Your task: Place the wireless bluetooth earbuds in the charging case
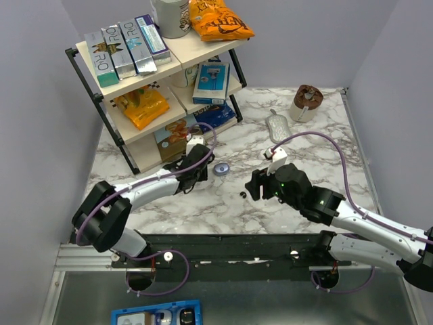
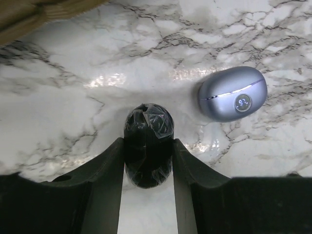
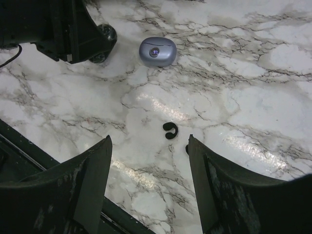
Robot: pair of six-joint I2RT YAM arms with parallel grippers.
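The lavender charging case (image 2: 233, 94) lies closed on the marble table, also seen in the top view (image 1: 221, 169). My left gripper has its fingers either side of a black, wrapped oval object (image 2: 148, 161) beside the case; whether they grip it I cannot tell. A small black earbud (image 3: 173, 130) lies nearer the front, with a second dark piece (image 3: 187, 149) partly hidden by the right fingers. My right gripper hangs over the table, fingers apart, nothing visible between them.
A loaded shelf (image 1: 128, 81) stands at the back left. A grey flat object (image 1: 277, 127) and a brown-topped container (image 1: 306, 101) are at the back right. The table's front edge runs below both arms.
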